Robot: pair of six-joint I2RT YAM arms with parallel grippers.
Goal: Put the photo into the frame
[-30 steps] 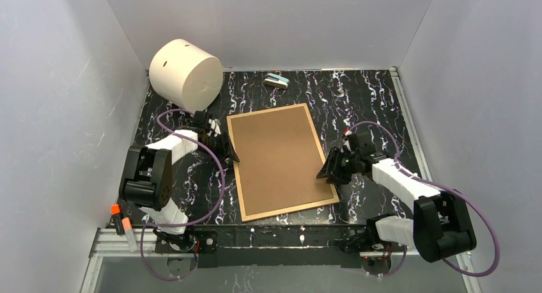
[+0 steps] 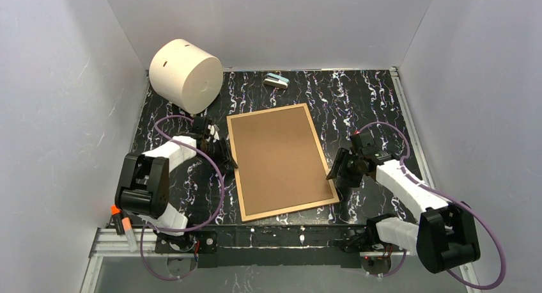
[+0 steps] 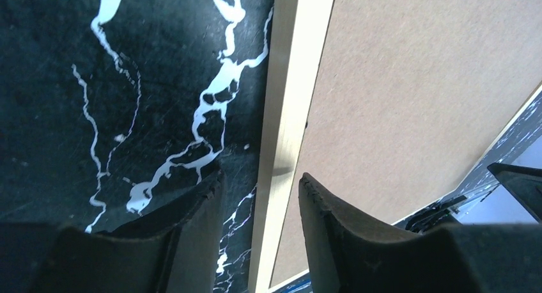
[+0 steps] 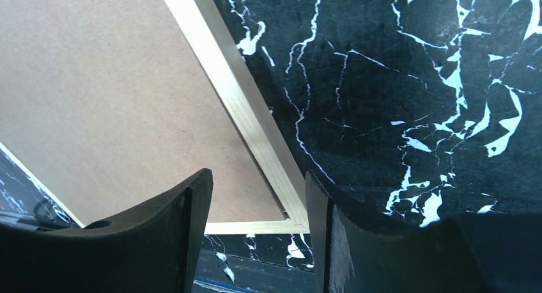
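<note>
The wooden frame (image 2: pixel 277 211) lies tilted a little on the dark tabletop, its brown backing board (image 2: pixel 278 158) filling the inside. No photo can be made out in any view. At the frame's left edge is my left gripper (image 2: pixel 235 166); its fingers are apart, and in the left wrist view the pale wooden rail (image 3: pixel 289 126) runs between the tips, with a gap on both sides. My right gripper (image 2: pixel 333 178) is at the lower right edge, its fingers also apart. In the right wrist view the frame's corner (image 4: pixel 295 220) shows between its fingers, apparently not clamped.
A big white roll (image 2: pixel 185 75) stands at the back left, and a stapler (image 2: pixel 276 80) lies behind the frame. Orange-capped markers (image 2: pixel 128 234) rest by the left arm's base. Open tabletop lies at the back right.
My right gripper has shifted to the right, from over the frame's lower right edge outward. The left one has moved slightly towards the front. The frame has stayed in place.
</note>
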